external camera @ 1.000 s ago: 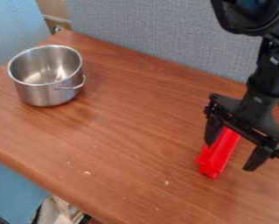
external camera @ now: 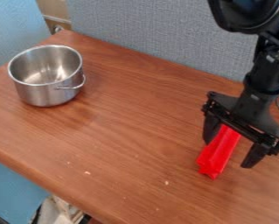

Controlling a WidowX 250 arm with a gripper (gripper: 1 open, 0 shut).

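My black gripper (external camera: pixel 230 144) is low over the right side of the table, open, with its fingers on either side of a red elongated object (external camera: pixel 214 159). The object lies on the wood at a slant, its upper end partly hidden under the gripper. Whether the fingers touch it is unclear. A steel pot (external camera: pixel 42 92) with a side handle stands at the upper left.
The wooden table (external camera: pixel 124 131) is clear in the middle. A grey padded wall (external camera: pixel 165 31) runs along the back, and a blue surface (external camera: pixel 13 188) lies beyond the table's left edge.
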